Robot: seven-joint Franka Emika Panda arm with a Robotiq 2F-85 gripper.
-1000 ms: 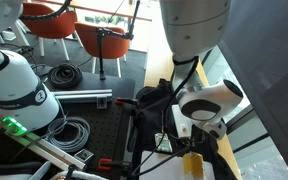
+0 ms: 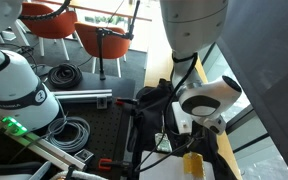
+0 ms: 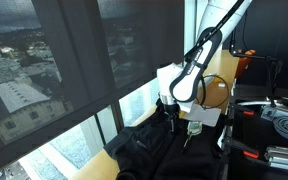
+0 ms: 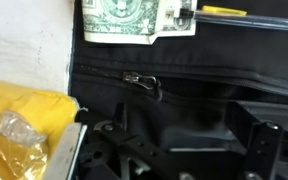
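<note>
My gripper stands open over a black zippered bag [image 4: 199, 60], with its two dark fingers apart and nothing held between them. A metal zipper pull [image 4: 141, 80] lies just ahead of the gap. Farther ahead, a dollar bill [image 4: 124, 20] rests on the black fabric, and a clear pen [image 4: 239, 19] lies across its right end. In exterior view 2 the bill [image 3: 194, 128] shows small and pale on the dark cloth. The arm partly hides the bag in exterior view 1.
A yellow container [image 4: 34, 110] with a crumpled clear wrapper [image 4: 20, 143] inside sits left of the gripper, close to the left finger. A white surface [image 4: 24, 40] lies beyond it. Coiled cables [image 2: 72, 133] rest beside the robot base.
The arm's wrist has shifted slightly toward the upper edge of exterior view 1. The yellow container shows no clear movement.
</note>
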